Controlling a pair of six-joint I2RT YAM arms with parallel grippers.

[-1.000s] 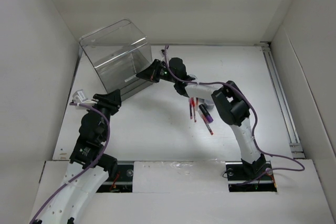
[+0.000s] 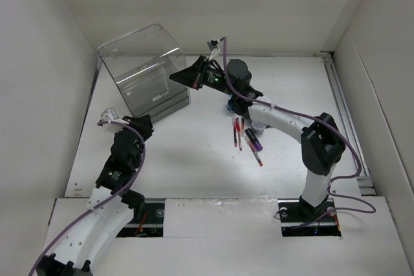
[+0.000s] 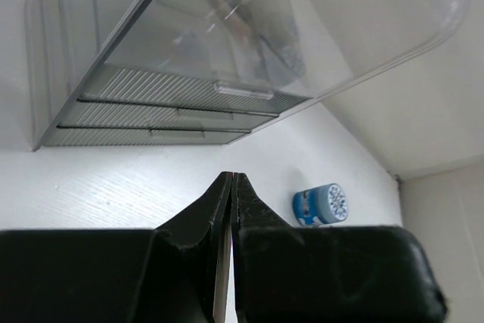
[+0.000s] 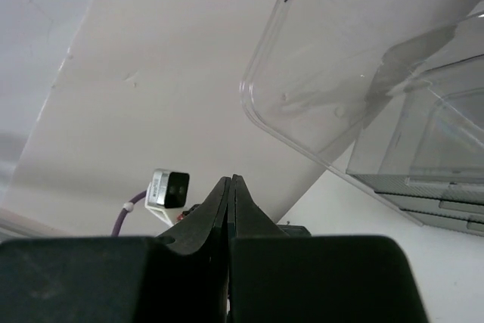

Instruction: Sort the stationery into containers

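Note:
A clear plastic drawer container point(image 2: 142, 69) with its top lid raised stands at the back left. Pens and markers point(image 2: 252, 139) lie loose at centre right, partly under the right arm; a blue jar point(image 3: 306, 206) shows beyond the container in the left wrist view. My left gripper point(image 2: 147, 127) is shut at the container's front left, nothing seen between its fingers. My right gripper point(image 2: 178, 77) is shut and raised beside the container's lid at its right, with nothing visible in it.
White walls point(image 2: 381, 95) close in the sides and back. The table's front middle point(image 2: 200, 166) is clear. The blue jar stands behind the right arm, mostly hidden.
The right arm has risen and shifted to the front and slightly right from its place a second ago. The left gripper has moved slightly right.

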